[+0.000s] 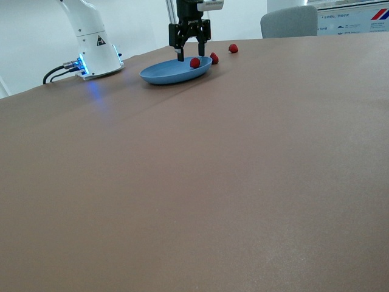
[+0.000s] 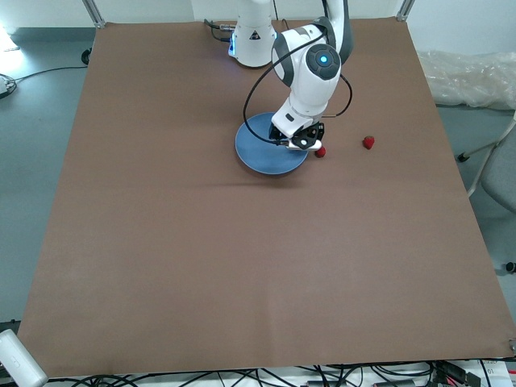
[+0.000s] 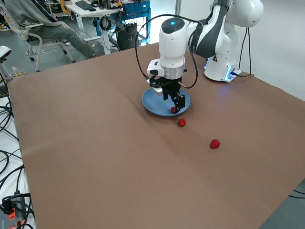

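A blue plate lies on the brown table, with my black gripper over it, fingers parted and fingertips low at the plate. A strawberry is on the plate at my gripper; in the top view it sits between or just in front of the fingers, not visibly held. A second strawberry lies just outside the plate, and a third farther out on the table.
The robot's white base stands at the back edge. The broad front part of the table is clear. Cables line an edge, and chairs stand beyond the table.
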